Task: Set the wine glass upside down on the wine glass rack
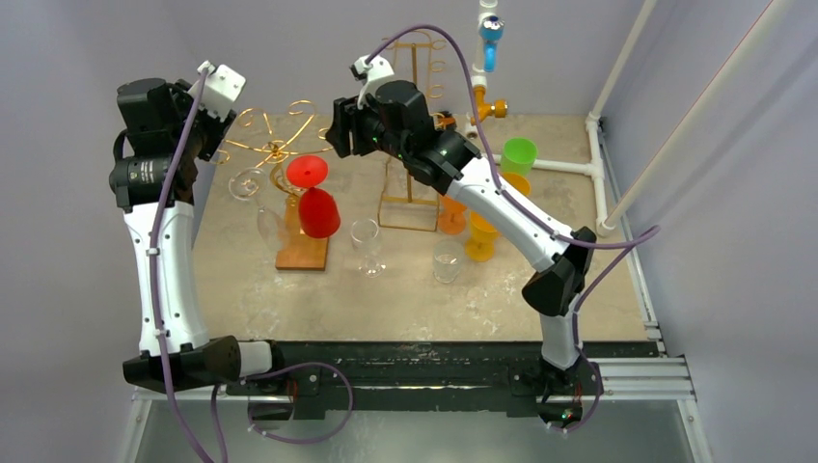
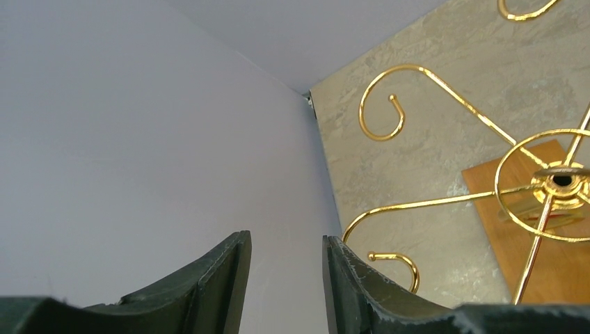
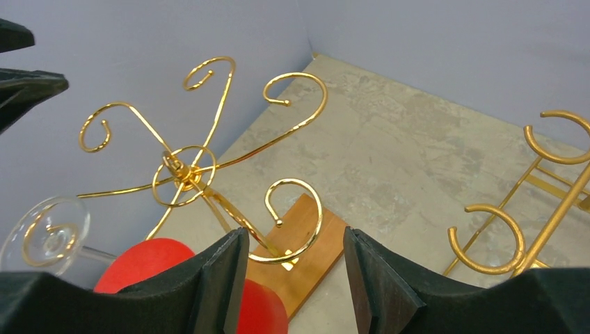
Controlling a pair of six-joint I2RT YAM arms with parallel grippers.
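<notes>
The gold rack (image 1: 275,149) stands on a wooden base (image 1: 302,253), its curled arms spread out. Upside down from this rack hang a red wine glass (image 1: 318,212) and a clear wine glass (image 1: 271,228). My right gripper (image 1: 340,135) is above and to the right of the rack; in its wrist view the fingers (image 3: 226,278) are apart with only background between them. At the rack's left, my left gripper has its fingers (image 2: 233,275) parted, and nothing is held there. A clear stemmed glass (image 1: 367,246) stands on the counter right of the red one.
A second, taller gold rack (image 1: 409,228) rises behind the right arm. Orange cups (image 1: 480,241), a green cup (image 1: 519,152) and a clear tumbler (image 1: 448,262) are to its right, near white pipes (image 1: 564,168). The counter's front strip is clear.
</notes>
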